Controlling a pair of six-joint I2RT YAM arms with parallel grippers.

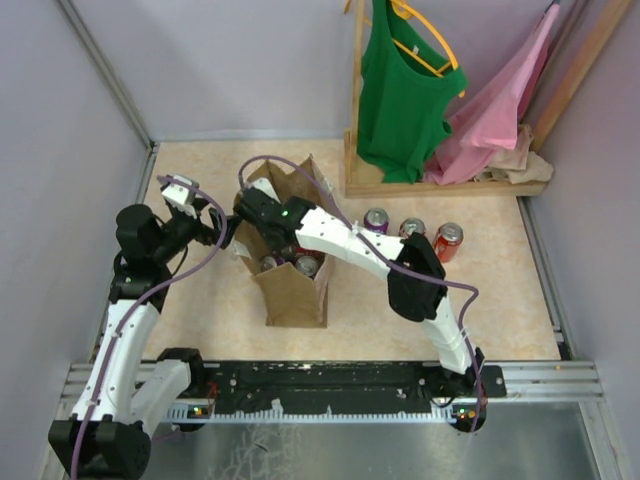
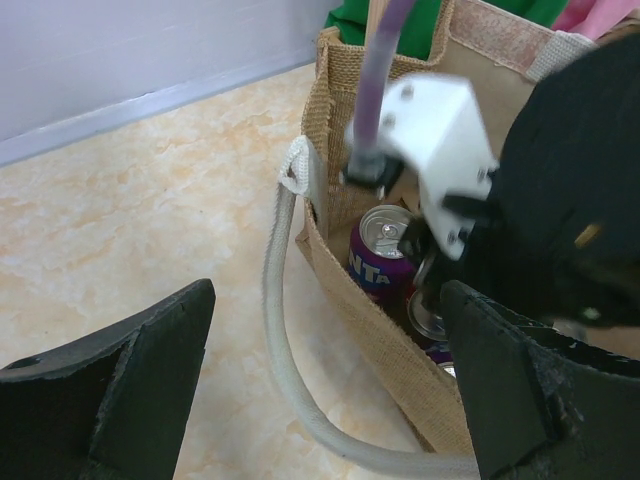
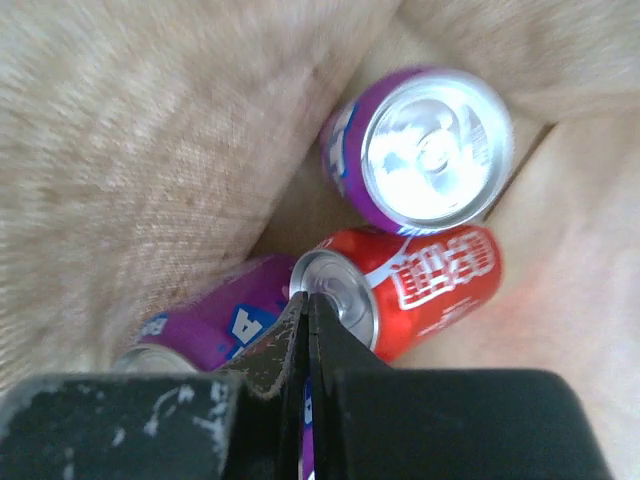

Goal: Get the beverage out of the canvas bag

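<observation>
Inside the canvas bag (image 1: 297,304) several drink cans lie together. In the right wrist view an upright purple can (image 3: 435,150) stands at the back, a red can (image 3: 430,280) lies tilted below it, and another purple can (image 3: 225,310) leans at the left. My right gripper is down in the bag, its fingers pressed together with nothing between them; the cans are all outside them. In the left wrist view the purple can (image 2: 382,250) shows beside the right arm. My left gripper stands open by the bag's left side, only air between its fingers.
A purple can (image 1: 376,220), a silver-topped can (image 1: 412,228) and a red can (image 1: 448,241) stand on the table right of the bag. The white bag handle (image 2: 285,360) loops near my left fingers. A clothes rack with a green shirt (image 1: 405,100) stands behind.
</observation>
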